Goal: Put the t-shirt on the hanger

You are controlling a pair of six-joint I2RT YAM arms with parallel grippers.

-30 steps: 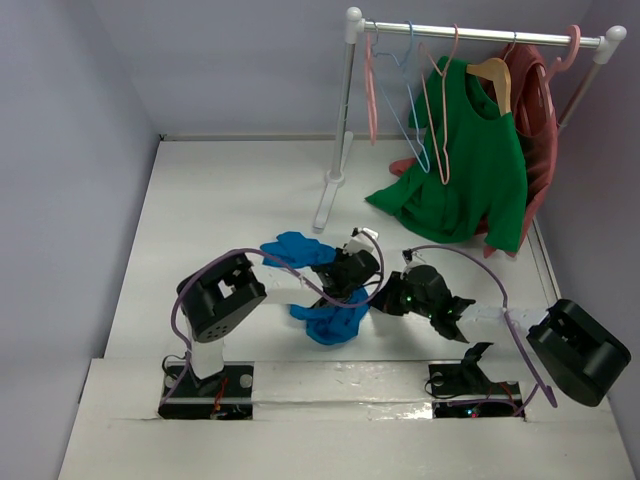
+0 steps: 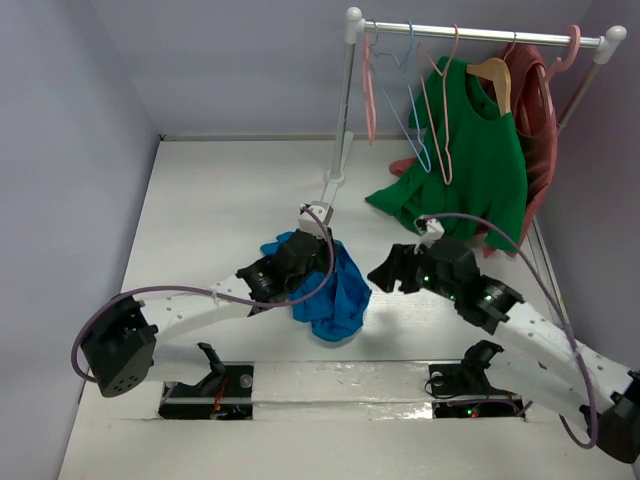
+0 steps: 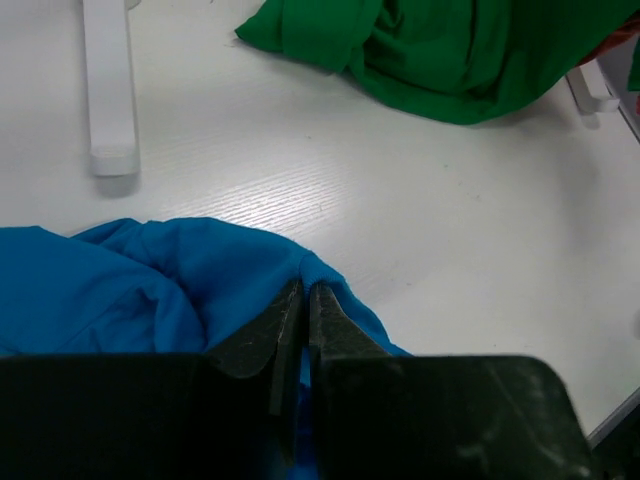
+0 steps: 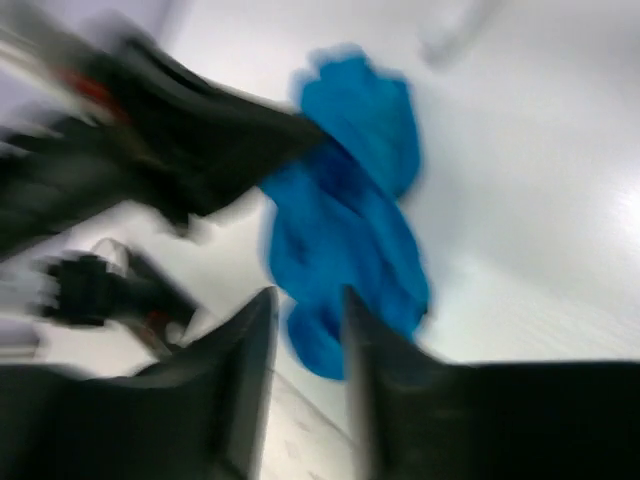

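The crumpled blue t-shirt lies in the middle of the table, partly hidden under the left arm. My left gripper is shut, and a fold of the blue t-shirt is pinched at its tips in the left wrist view. In the right wrist view, the blue t-shirt drapes down from that gripper. To its right, my right gripper stands partly open beside the shirt, with an empty gap between its blurred fingers. A blue hanger hangs from the rack at the back.
The rack's rail also carries pink hangers, a green shirt on a wooden hanger and a red garment. A rack foot stands near the blue shirt. The table's left side is clear.
My left gripper has moved left and back across the shirt, lifting a fold of cloth. My right gripper has shifted slightly back and its fingers have parted.
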